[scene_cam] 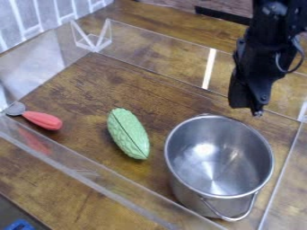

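Observation:
The black robot gripper (249, 97) hangs at the upper right, above and behind a steel pot (216, 162), shut, with nothing visible between its fingers. The pot stands at the lower right of the wooden work area. A green bumpy vegetable, like a bitter melon (127, 133), lies left of the pot. A red-handled tool (42, 119) with a metal head lies at the far left.
Clear plastic walls border the wooden surface (102, 85) on several sides. The back of that surface is free. A blue object sits at the bottom left corner, partly out of view.

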